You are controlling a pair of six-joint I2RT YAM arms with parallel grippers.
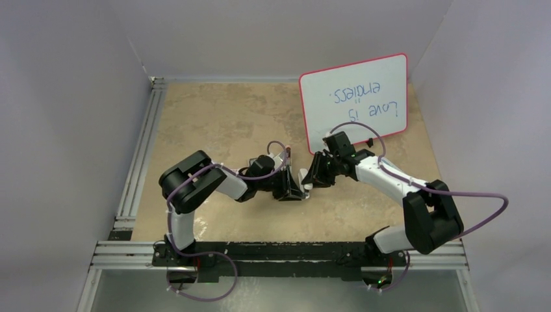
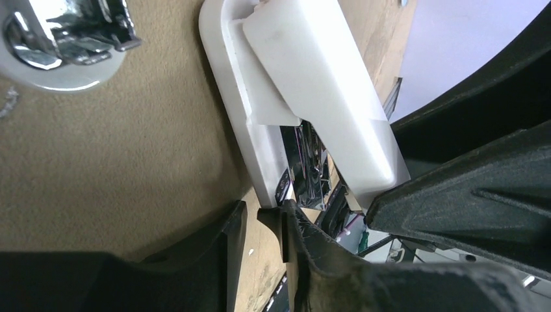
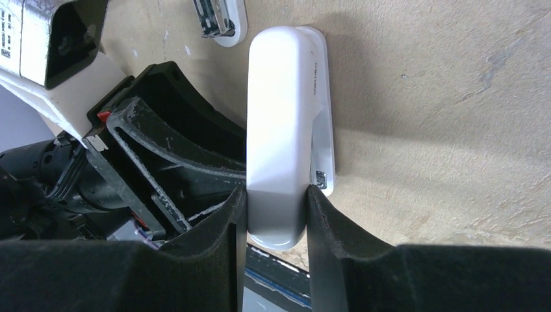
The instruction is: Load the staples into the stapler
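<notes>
A white stapler (image 1: pixel 303 174) stands on the table between both arms, its upper arm raised at an angle over its base. In the right wrist view my right gripper is shut on the end of the stapler's upper arm (image 3: pixel 278 117), a finger against each side. My left gripper is part open at the front end of the stapler's base (image 2: pixel 260 162), with bare table showing between its fingers; whether they touch the base is unclear. A dark, shiny magazine (image 2: pixel 307 166) shows inside the stapler. I cannot make out loose staples.
A white piece with a metal part (image 2: pixel 71 45) lies beside the stapler. A whiteboard with handwriting (image 1: pixel 354 101) lies at the back right. The table's back left and front middle are clear.
</notes>
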